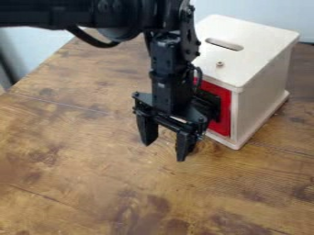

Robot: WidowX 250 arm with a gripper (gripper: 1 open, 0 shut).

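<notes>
A pale wooden box (262,73) with a slot in its top and a small knob stands at the right, a red panel (222,123) on its front face. My black gripper (166,141) is in front of that panel, low over the table, its two fingers apart with nothing visible between them. The arm covers much of the red front, so whether the gripper touches it cannot be told.
The wooden table (73,165) is clear to the left and in front. A white wall runs behind, at the table's back edge.
</notes>
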